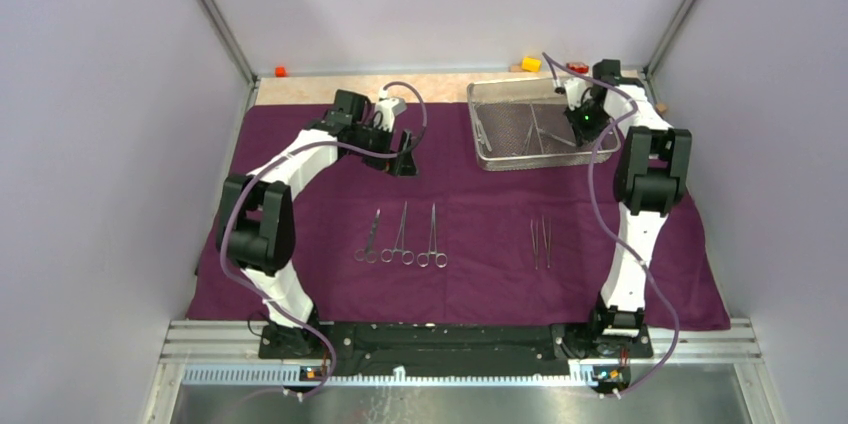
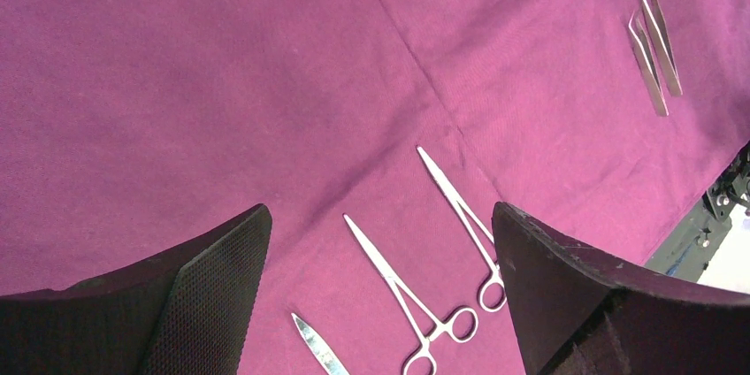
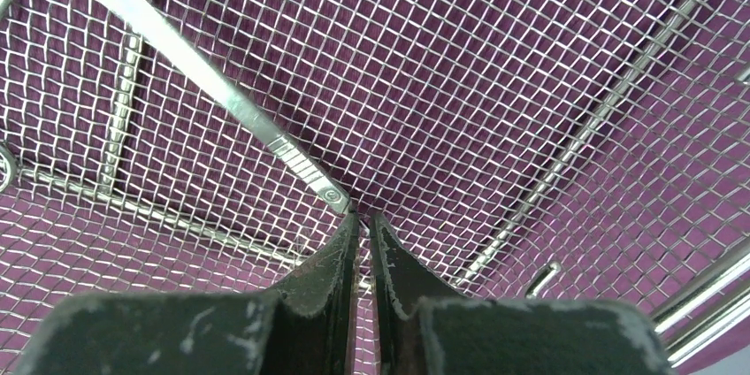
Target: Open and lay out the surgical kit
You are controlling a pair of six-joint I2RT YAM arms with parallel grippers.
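The mesh instrument tray [image 1: 518, 162] sits at the back right, with several steel instruments in it. My right gripper is down inside it, shut on the end of a flat scalpel handle [image 3: 208, 79], which slants up-left. My left gripper hangs open and empty over the cloth, left of the tray. Scissor-like ringed instruments [image 1: 432, 244] lie in a row at front centre; several tweezers [image 1: 547, 244] lie upright in the view at front right.
A purple cloth [image 1: 480, 294] covers the table, bare between the tray and the laid-out instruments. Small orange [image 1: 280, 72] and yellow [image 1: 531, 64] blocks stand along the back edge.
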